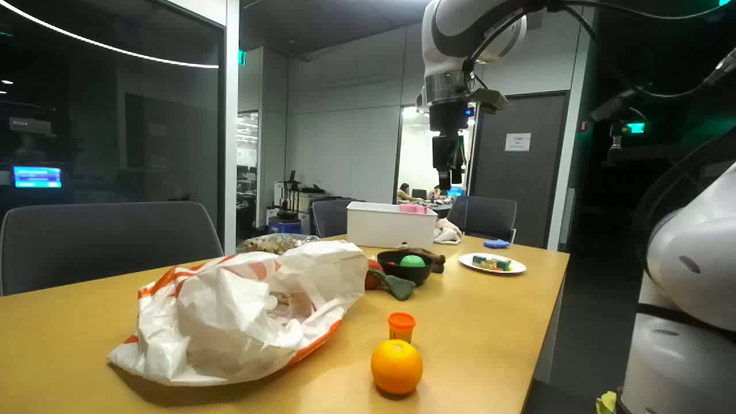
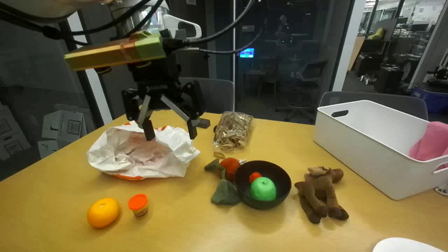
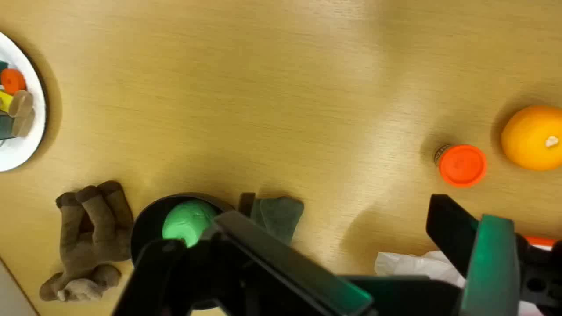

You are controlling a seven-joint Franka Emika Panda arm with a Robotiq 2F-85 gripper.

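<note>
High above the table, my gripper stands open with nothing between its fingers. Its fingertips point down, and in the wrist view bare wood shows in the gap. An orange fruit and a small tub with an orange lid sit apart on the near part of the table. A black bowl holds a green apple and a smaller red item. Against the bowl lies a red and grey-green soft toy. A brown plush animal rests beside the bowl.
A crumpled white bag takes up much of one table side. Behind it lies a clear bag of brown pieces. A white bin contains pink cloth. The white plate carries small coloured items. Bare wood spans the wrist view's upper middle.
</note>
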